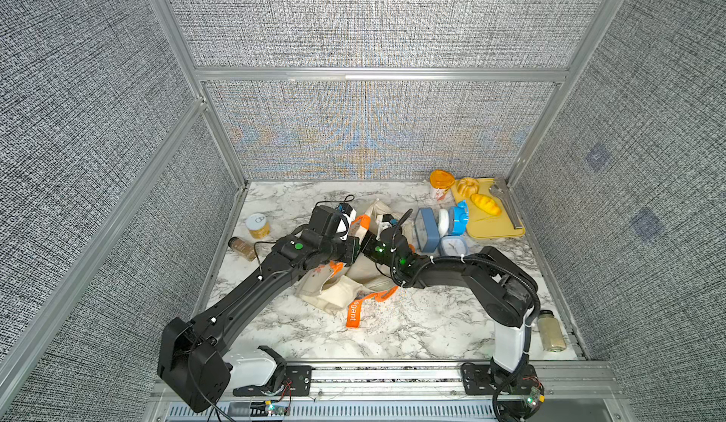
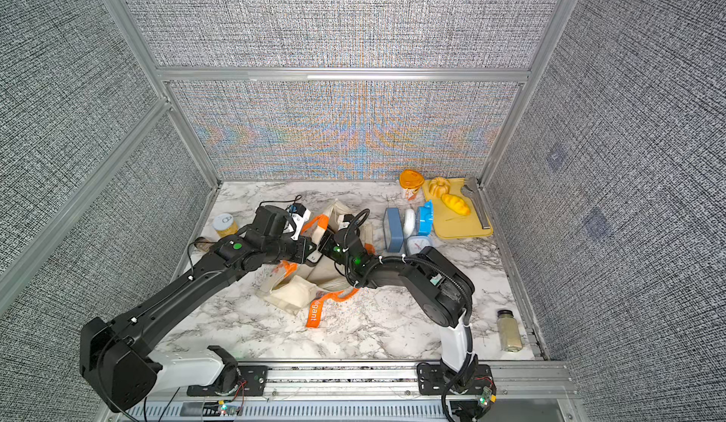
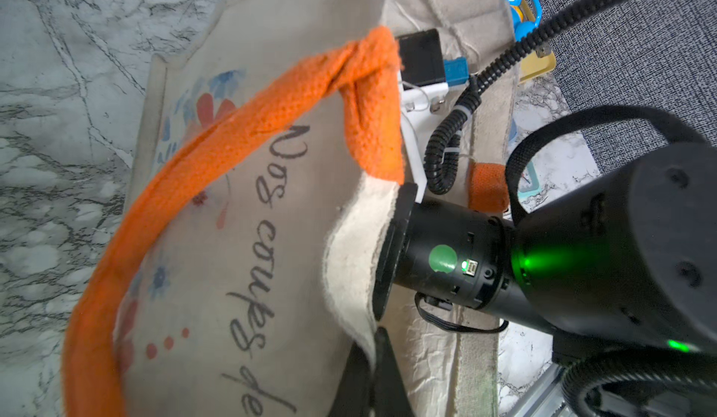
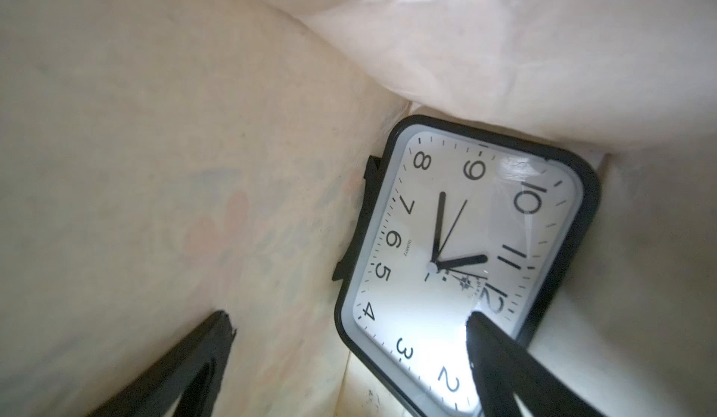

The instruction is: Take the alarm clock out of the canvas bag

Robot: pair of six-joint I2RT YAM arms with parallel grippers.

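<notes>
Inside the bag, the square black-framed alarm clock (image 4: 448, 252) lies at the bottom with its white face toward the right wrist camera. My right gripper is inside the bag, open, with nothing between its fingers; one fingertip (image 4: 493, 349) overlaps the clock's lower face in the right wrist view. The cream canvas bag (image 3: 246, 267) has printed lettering and an orange handle (image 3: 179, 163). At the bag's edge, my left gripper is shut on the thin canvas rim. From above, both arms hide much of the bag.
Close to the bag's right stand a blue box (image 1: 427, 229), a blue-and-white item (image 1: 458, 217) and a small round-faced item (image 1: 453, 245). Farther right lies a yellow board (image 1: 491, 221) with toy food. One jar stands and another lies on its side at left; a bottle (image 1: 551, 331) lies front right.
</notes>
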